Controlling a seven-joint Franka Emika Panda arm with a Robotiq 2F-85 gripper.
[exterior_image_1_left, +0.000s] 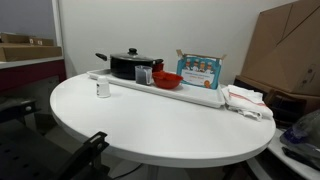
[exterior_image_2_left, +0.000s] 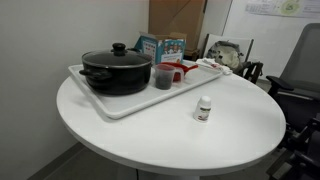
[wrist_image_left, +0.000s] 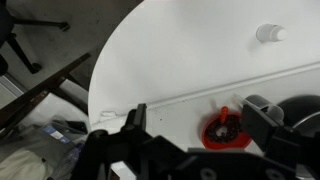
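Note:
My gripper is open in the wrist view, its dark fingers wide apart with nothing held between them. Below it lies the white round table (exterior_image_1_left: 160, 125). A small white bottle (exterior_image_2_left: 203, 109) stands upright on the bare tabletop, apart from the gripper. Along the back, a white tray (exterior_image_2_left: 128, 131) carries a lidded black pot (exterior_image_1_left: 131, 66), a dark grey cup (exterior_image_2_left: 164, 77), a red bowl (exterior_image_1_left: 165, 79) with dark contents and a blue picture box (exterior_image_1_left: 200, 71). In the wrist view the gripper partly covers the tray.
A folded white cloth (exterior_image_1_left: 246, 101) rests at the table's right edge in exterior view 1. Large cardboard boxes (exterior_image_1_left: 287, 48) stand behind it. The front and middle of the table are clear. A black chair (exterior_image_2_left: 294, 94) is beside the table.

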